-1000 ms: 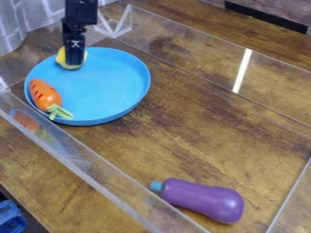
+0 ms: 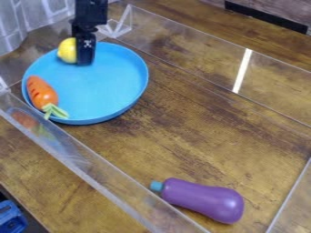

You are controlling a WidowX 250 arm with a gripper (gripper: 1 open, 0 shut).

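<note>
The black gripper (image 2: 80, 49) is at the top left, shut on a yellow object (image 2: 67, 51) at the back rim of the blue plate (image 2: 104, 91); the object's full shape is partly hidden by the fingers. An orange toy carrot (image 2: 43, 95) with a pale green top lies on the plate's left side. A purple toy eggplant (image 2: 203, 199) with a teal tip lies on the wooden table at the bottom.
Clear transparent walls run along the left and back of the work area and at the lower right. A blue object (image 2: 10, 218) sits at the lower left corner. The middle and right of the table (image 2: 206, 118) are bare.
The gripper has shifted slightly to the right over the last second. The carrot and plate have shifted slightly to the left; the eggplant looks unchanged.
</note>
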